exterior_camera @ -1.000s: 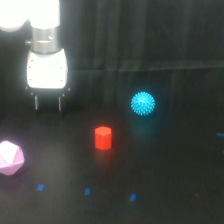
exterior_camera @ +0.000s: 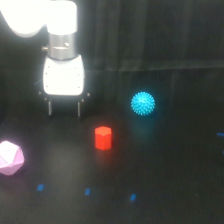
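A small red block (exterior_camera: 103, 138) stands on the dark table, right of and nearer the camera than my gripper (exterior_camera: 65, 107). The white gripper hangs at the upper left with its two thin dark fingers spread wide, nothing between them. A bright blue spiky ball (exterior_camera: 143, 103) rests to the right of the block. At the left edge lies a pale pink faceted object (exterior_camera: 10, 158), partly cut off by the frame.
Small blue marks (exterior_camera: 87, 191) dot the dark table (exterior_camera: 150, 165) near the front and at the right edge. Open room surrounds the red block and the ball. A dark curtain (exterior_camera: 150, 40) closes off the back.
My gripper has moved to the right and a little lower in the view, its fingers still apart. The block, ball and pink object have not moved.
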